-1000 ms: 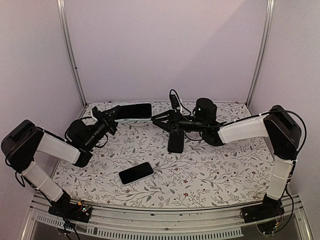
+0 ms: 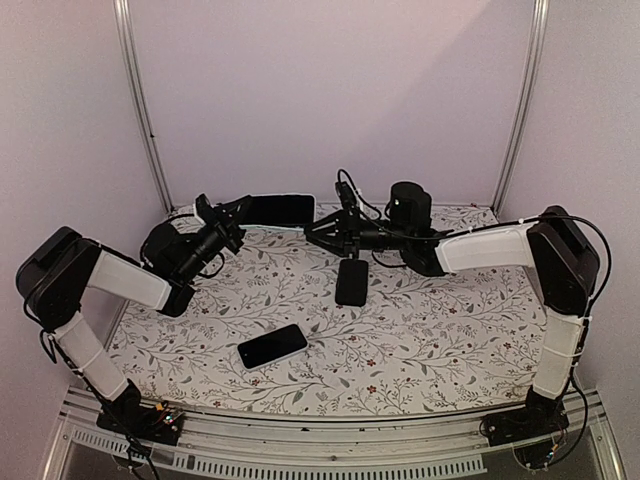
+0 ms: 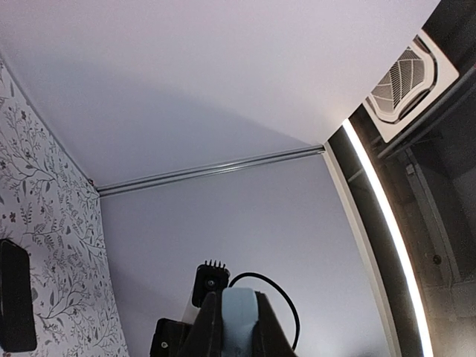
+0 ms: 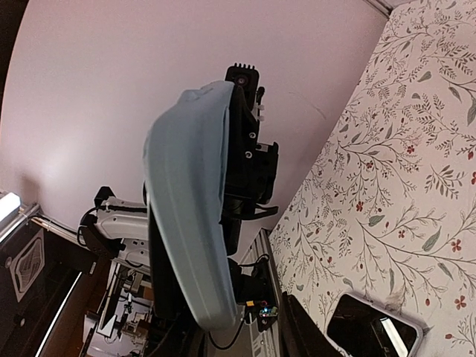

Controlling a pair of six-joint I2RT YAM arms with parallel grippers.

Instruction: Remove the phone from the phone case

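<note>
In the top view a phone (image 2: 278, 210), dark screen toward the camera, is held up over the back of the table. My left gripper (image 2: 240, 212) is shut on its left end. A light blue case (image 3: 239, 320) shows edge-on between the left gripper's dark fingers (image 3: 210, 331) in the left wrist view. My right gripper (image 2: 312, 232) stands part open by the phone's right end. The right wrist view shows the case's light blue outside (image 4: 186, 201), its lower end close to one right finger (image 4: 297, 327); whether they touch I cannot tell.
Another dark-screened phone (image 2: 273, 347) lies flat near the table's front left. A small black slab (image 2: 352, 283) lies below the right gripper. The patterned table (image 2: 430, 350) is bare at the front right. A pale wall (image 2: 330, 100) closes the back.
My left gripper has moved rightward and slightly up in the top view with the phone, whose right end is now closer over the right gripper's fingertips. The right gripper has shifted only slightly.
</note>
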